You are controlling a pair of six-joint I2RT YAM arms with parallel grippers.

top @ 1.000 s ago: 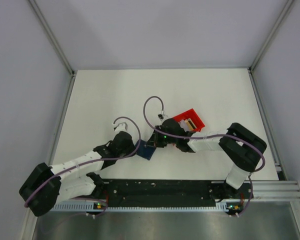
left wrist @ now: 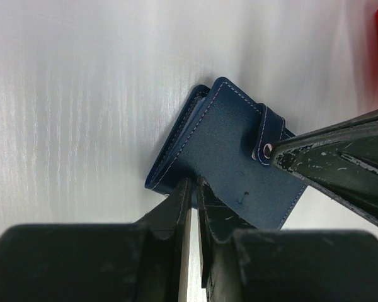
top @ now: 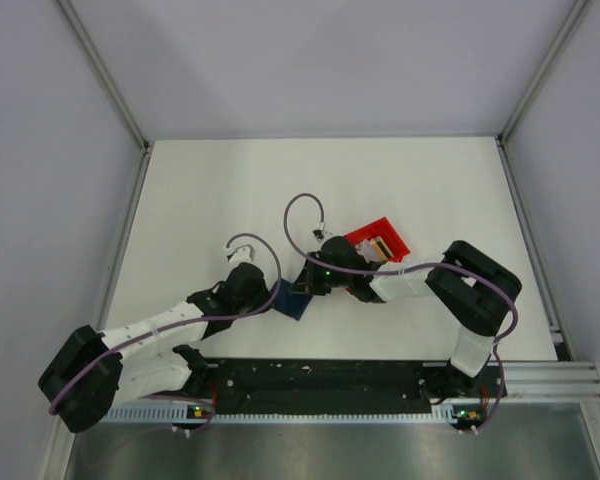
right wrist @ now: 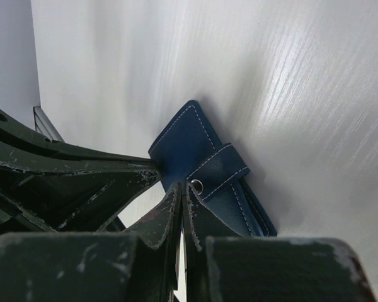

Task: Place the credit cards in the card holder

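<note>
A navy card holder (top: 292, 304) with white stitching and a snapped strap lies between the two grippers. My left gripper is at its lower-left edge in the left wrist view, fingertips close together; whether anything is between them is unclear. My right gripper is shut with its tips at the strap's snap, nothing visible between them. In the right wrist view the other gripper's finger reaches onto the holder's far part. No cards can be clearly made out in the holder.
A red tray (top: 390, 236) with card-like items in compartments sits behind the right arm, partly hidden by it. The back and left of the white table are clear.
My right arm has shifted slightly left in the top view since a second ago. The left arm looks unmoved.
</note>
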